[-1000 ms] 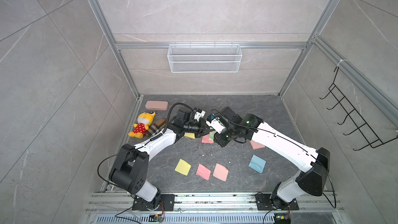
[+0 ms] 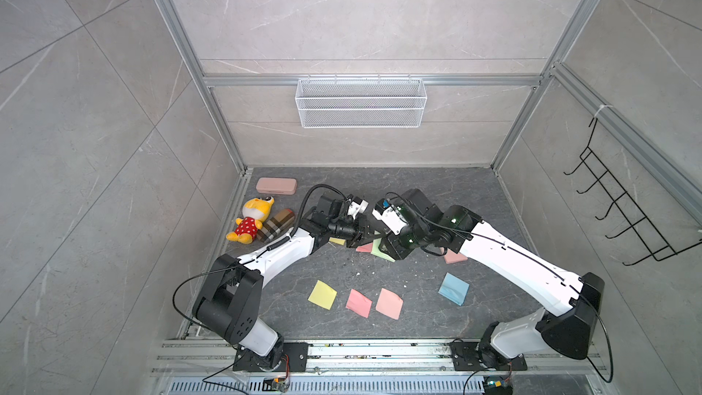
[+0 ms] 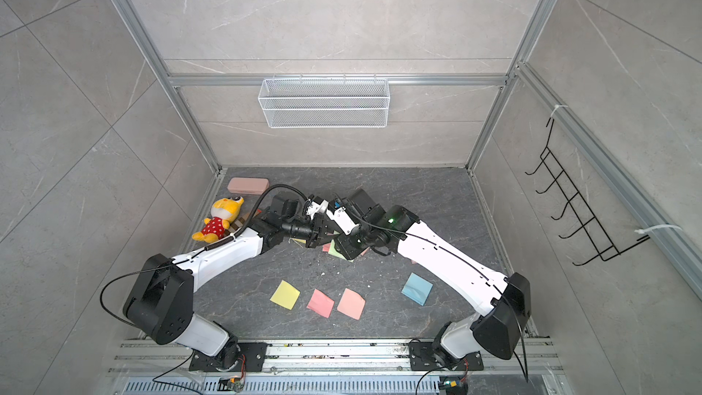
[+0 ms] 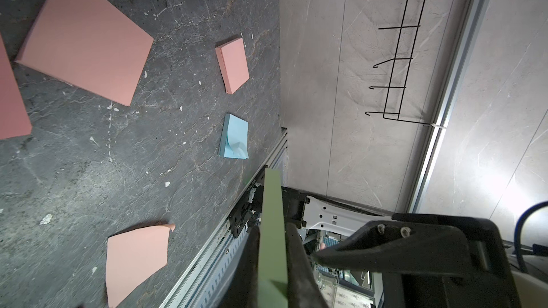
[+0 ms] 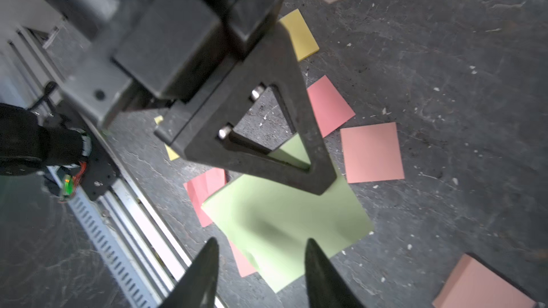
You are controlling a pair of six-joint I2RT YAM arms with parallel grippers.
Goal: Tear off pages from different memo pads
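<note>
My left gripper (image 2: pixel 365 234) is shut on a green memo pad, held above the floor at the centre, its edge showing in the left wrist view (image 4: pixel 272 228). In the right wrist view my right gripper stands part open, its blurred fingertips over the pad's lower part, with nothing visible gripped. Pink pads (image 4: pixel 85 40) lie beneath. Loose square sheets lie along the front: yellow (image 2: pixel 321 294), pink (image 2: pixel 358 303), light pink (image 2: pixel 389 303), and blue (image 2: pixel 453 288).
A yellow plush toy (image 2: pixel 252 218) and a pink case (image 2: pixel 276 185) sit at the back left. A wire basket (image 2: pixel 359 102) hangs on the back wall, black hooks (image 2: pixel 621 212) on the right wall. The floor at back right is clear.
My right arm has moved rightward and toward the front over the last second. My left arm has shifted slightly right, still holding the green pad.
</note>
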